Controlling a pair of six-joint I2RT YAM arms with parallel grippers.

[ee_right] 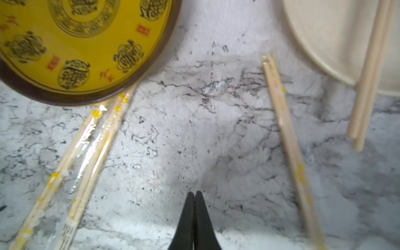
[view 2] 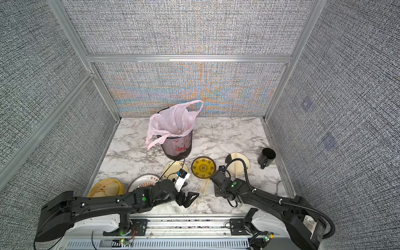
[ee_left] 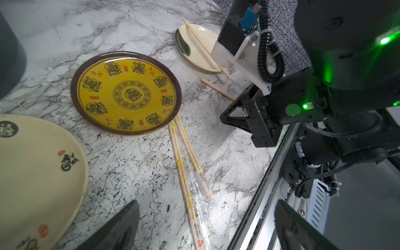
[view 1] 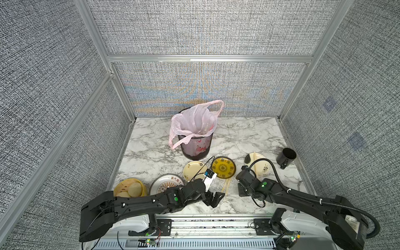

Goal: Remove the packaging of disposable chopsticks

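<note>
Wrapped chopsticks (ee_left: 185, 183) (ee_right: 93, 162) lie on the marble table, their upper ends at the yellow patterned plate (ee_left: 127, 91). Another wrapped pair (ee_right: 289, 137) lies to their right, and bare chopsticks (ee_right: 370, 83) rest across a cream plate (ee_right: 320, 33). My right gripper is shut, nothing showing between its fingers, pointing down between the wrapped pairs. My left gripper stands open and empty over the table, left of the right one.
A bin with a pink bag (view 1: 195, 125) stands at the back centre. A black mug (view 1: 285, 158) is at the right; a white plate (view 1: 166, 181) with a red pattern and yellow steamer (view 1: 129, 187) are at the left. The back corners are clear.
</note>
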